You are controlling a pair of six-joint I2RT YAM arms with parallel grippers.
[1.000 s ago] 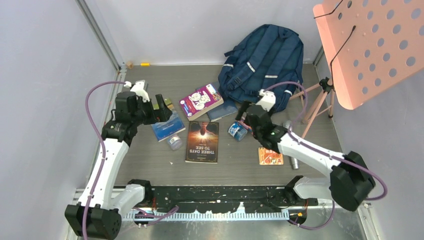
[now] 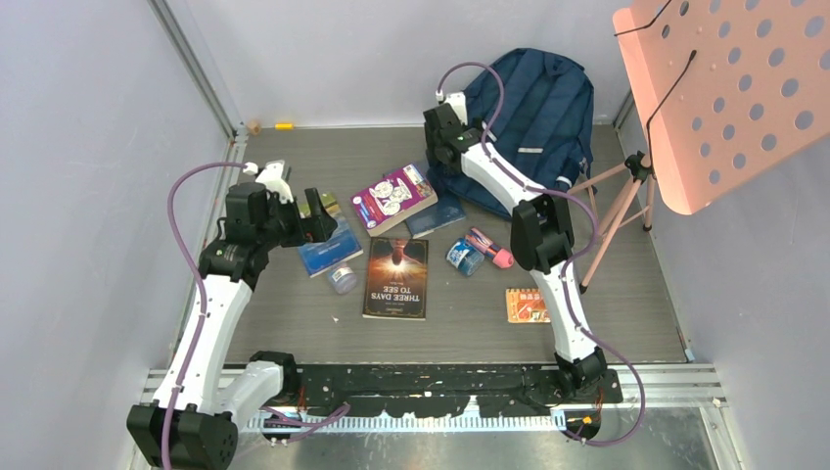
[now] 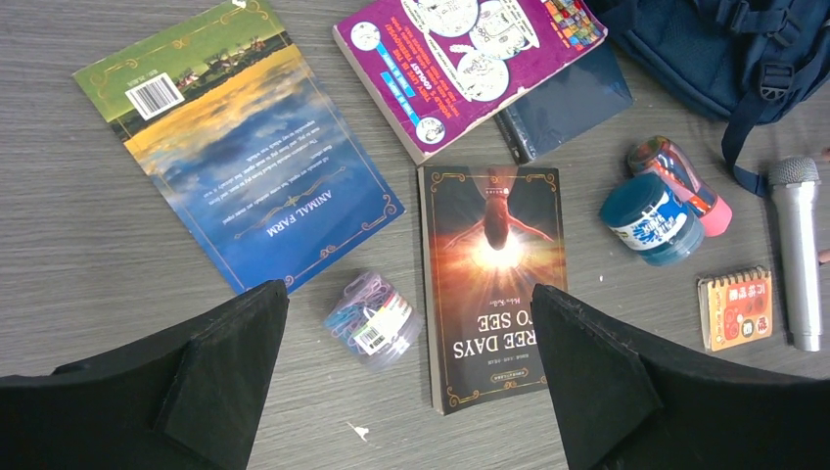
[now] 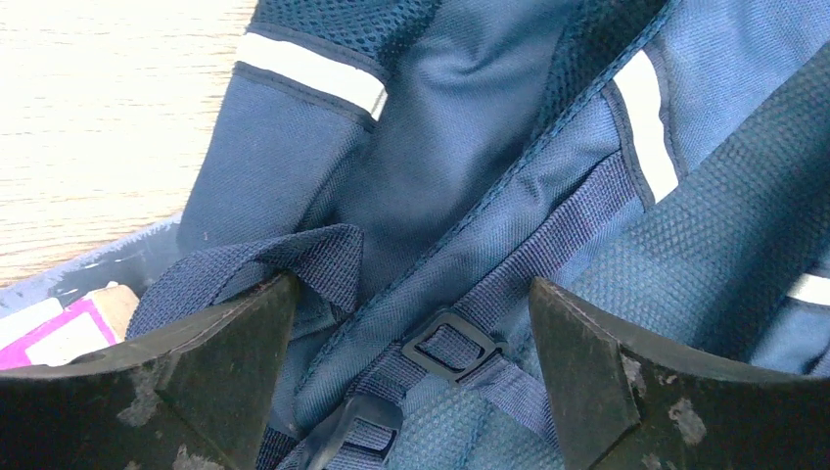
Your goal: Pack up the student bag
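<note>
The navy student bag (image 2: 558, 108) leans against the back wall, straps facing out. Over its left side hangs my right gripper, open, with straps and a buckle (image 4: 452, 345) below its fingers. My left gripper stands open and empty above the floor at left. Under it lie the blue Animal Farm book (image 3: 264, 166), a small clear jar (image 3: 374, 321) and the dark Three Days to See book (image 3: 497, 284). A thick purple book (image 2: 393, 199) rests partly on a dark blue one (image 2: 438, 217).
A blue-lidded jar (image 2: 464, 257), a pink-ended cylinder (image 2: 491, 249) and an orange notebook (image 2: 529, 305) lie at right, near a silver microphone (image 3: 798, 255). A pink perforated board (image 2: 744, 98) on a tripod (image 2: 614, 220) stands far right. Bare floor lies in front.
My right arm has swung to the back and a little left, from above the small items at right to the bag's left side. The left arm and the loose objects look unmoved.
</note>
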